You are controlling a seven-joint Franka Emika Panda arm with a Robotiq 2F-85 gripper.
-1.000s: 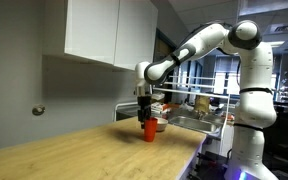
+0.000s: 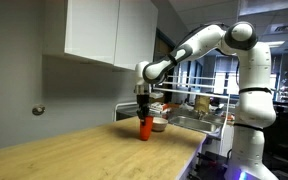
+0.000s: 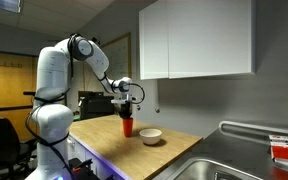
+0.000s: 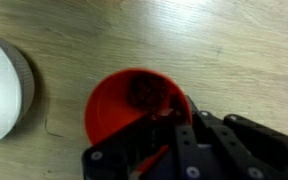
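Observation:
The tall red cup (image 2: 145,132) stands upright at the table's right part in exterior view 1, and its base seems at or very near the tabletop. Over its rim, my gripper (image 2: 144,112) points down, shut on the cup's wall. From the wrist view I look into the cup's round red mouth (image 4: 102,108), where a dark brown patch (image 4: 147,92) shows inside. The black gripper body covers the lower right of the cup there, so the exact contact is partly hidden.
A white bowl (image 3: 151,136) is close beside the cup; its rim (image 4: 22,75) enters the wrist view at the left. The wooden table (image 2: 64,160) is bare toward the left. A sink (image 3: 214,172) lies beyond the table's end, and white cabinets (image 2: 109,35) hang above.
In exterior view 1, the gripper and the red cup have shifted slightly left together, away from the bowl. The bowl has stayed in place.

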